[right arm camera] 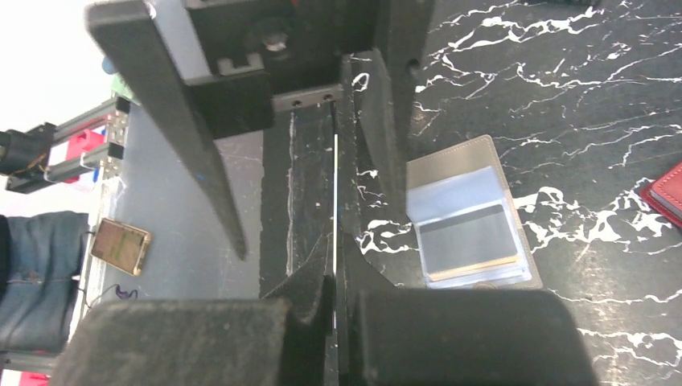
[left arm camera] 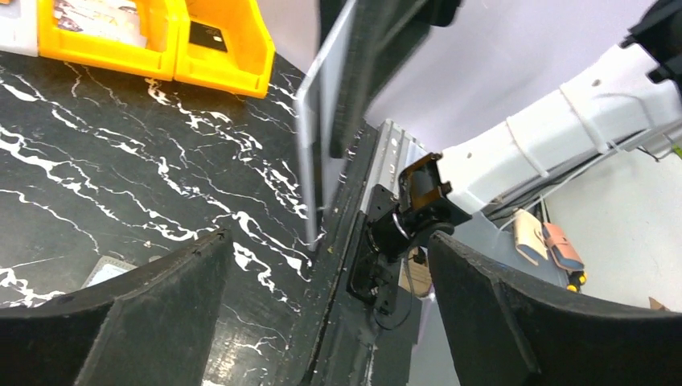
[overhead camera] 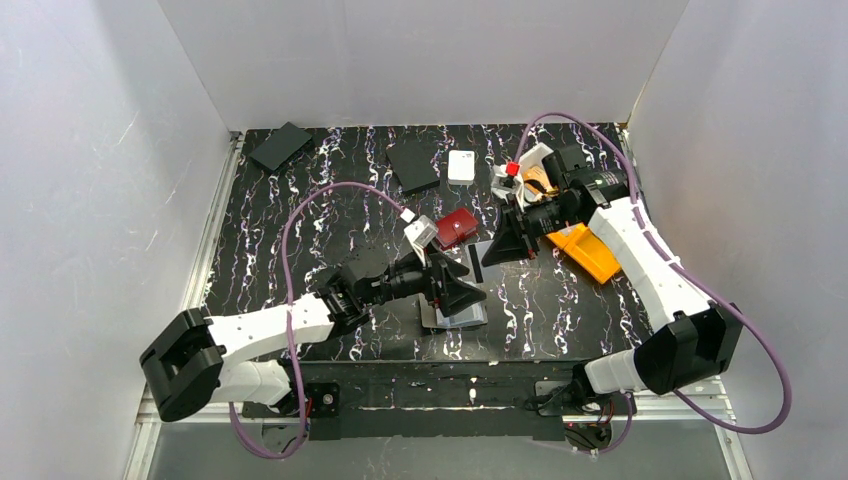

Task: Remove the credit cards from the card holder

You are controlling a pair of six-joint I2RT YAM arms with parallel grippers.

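The open card holder point(overhead camera: 450, 315) with clear sleeves lies at the table's front middle; the right wrist view shows a grey card and yellowish edge inside it point(right arm camera: 470, 237). My right gripper point(overhead camera: 510, 250) is shut on a card point(overhead camera: 485, 258), seen edge-on in both wrist views point(left arm camera: 310, 137) point(right arm camera: 335, 185). My left gripper point(overhead camera: 450, 288) stands open just left of that card, over the holder, with nothing between its fingers; its tips point toward the card.
Yellow and white bins point(overhead camera: 590, 250) stand at right, partly behind the right arm. A red wallet point(overhead camera: 452, 225), white card stack point(overhead camera: 461, 165) and dark slabs point(overhead camera: 410, 165) point(overhead camera: 280, 146) lie toward the back.
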